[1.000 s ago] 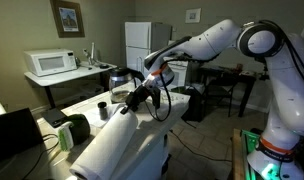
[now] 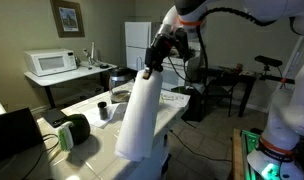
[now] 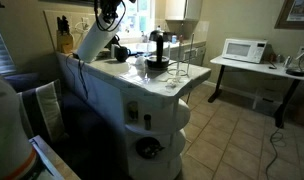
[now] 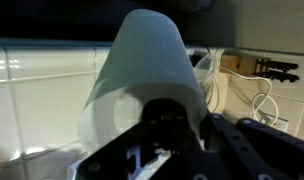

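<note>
My gripper (image 2: 152, 70) is shut on the upper end of a long white roll (image 2: 139, 118), which looks like paper. The roll hangs tilted in front of the white counter (image 2: 170, 112), its lower end free. In the wrist view the roll (image 4: 142, 55) fills the middle, stretching away from the dark fingers at the bottom; just where they grip its near end is hard to make out. The other exterior view has the roll (image 3: 94, 42) slanting at the counter's far left end, below the gripper (image 3: 106, 22).
A black mug (image 2: 102, 110), a green-and-black object (image 2: 76, 130) and a kettle-like appliance (image 2: 120, 84) stand on the counter. A black coffee maker (image 3: 157, 48) and a wire rack (image 3: 179, 72) occupy its other end. Floor on the right is open.
The arm has risen and swung to the right, lifting the roll with it. The roll went from lying slanted along the counter's near side to hanging more upright. The gripper keeps its hold.
</note>
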